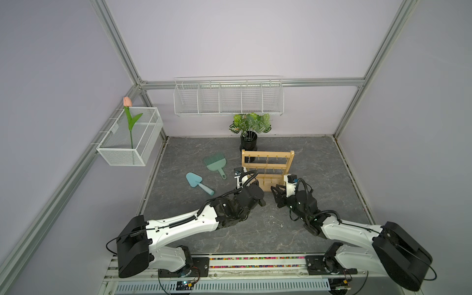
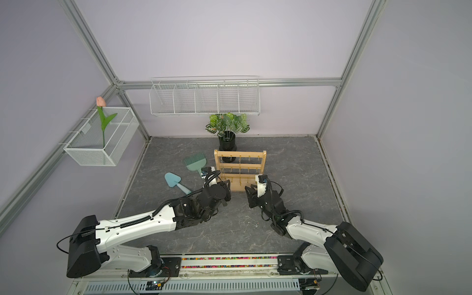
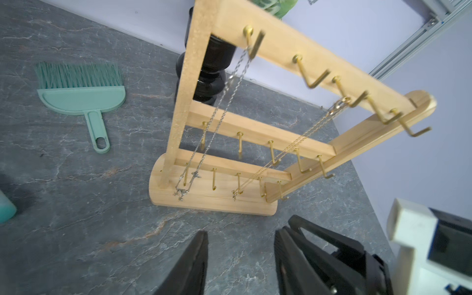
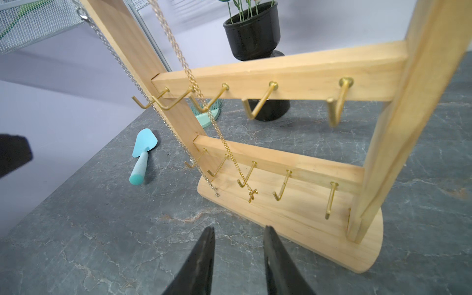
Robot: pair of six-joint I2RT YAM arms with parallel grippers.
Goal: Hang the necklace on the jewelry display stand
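Note:
The wooden jewelry stand (image 3: pixel 221 200) stands upright, with brass hooks along its rails. From the leftmost top hook in the left wrist view hangs a silver necklace (image 3: pixel 230 81); a gold necklace (image 3: pixel 290 146) hangs from the third top hook. Both dangle down to the base, and the gold chain (image 4: pixel 215 126) also shows in the right wrist view. My left gripper is open in front of the stand, its fingers empty. My right gripper also has its fingers apart before the stand, with nothing between them. Small shiny specks (image 1: pixel 275 221) on the table are too tiny to identify.
A potted plant (image 1: pixel 248 141) stands behind the stand. To the left lie a green brush (image 1: pixel 214 162) and a blue trowel (image 1: pixel 194 180). A wire basket (image 1: pixel 128 158) with a tulip is on the left wall. The table's right side is mostly clear.

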